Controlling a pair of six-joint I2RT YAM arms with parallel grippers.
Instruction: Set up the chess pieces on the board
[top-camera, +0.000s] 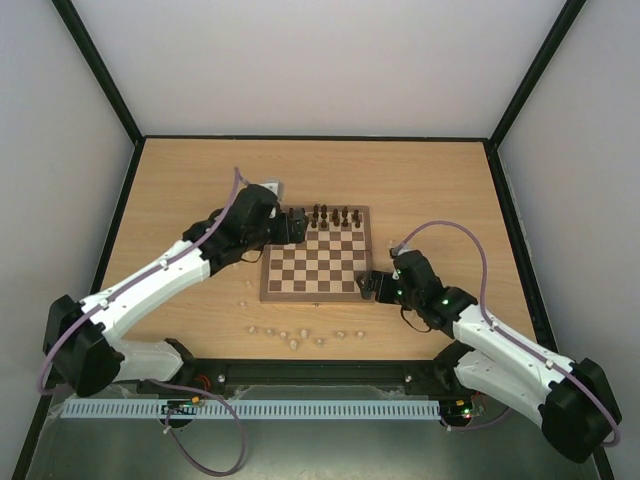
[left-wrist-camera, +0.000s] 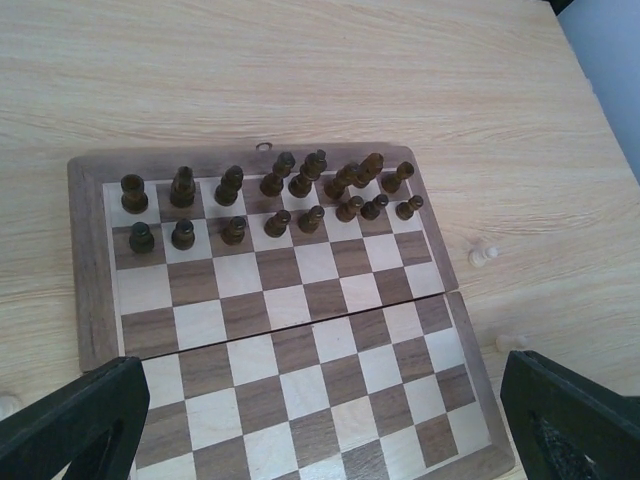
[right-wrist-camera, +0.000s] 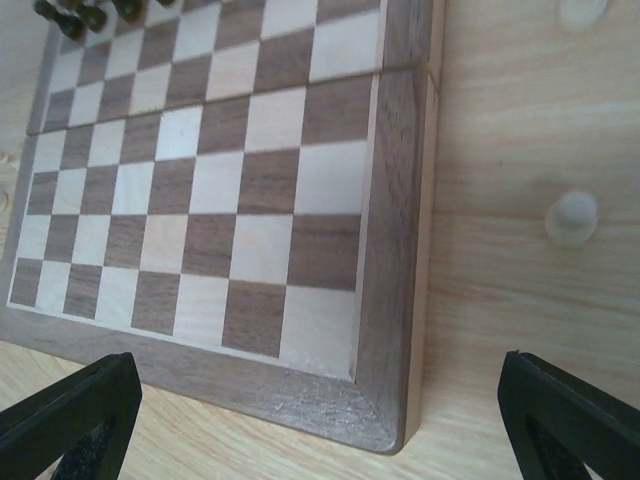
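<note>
The chessboard lies mid-table, its dark chess pieces standing in two rows along the far side. The rest of its squares show empty in the left wrist view. Over the board's far left part hovers my left gripper, open and empty, hiding some dark pieces from above. My right gripper is at the board's near right corner, also open, with nothing held between its fingers. Pale chess pieces are scattered on the table in front of the board.
More pale pieces lie off the board's sides, such as one pale piece in the left wrist view and another in the right wrist view. The table's far part is clear.
</note>
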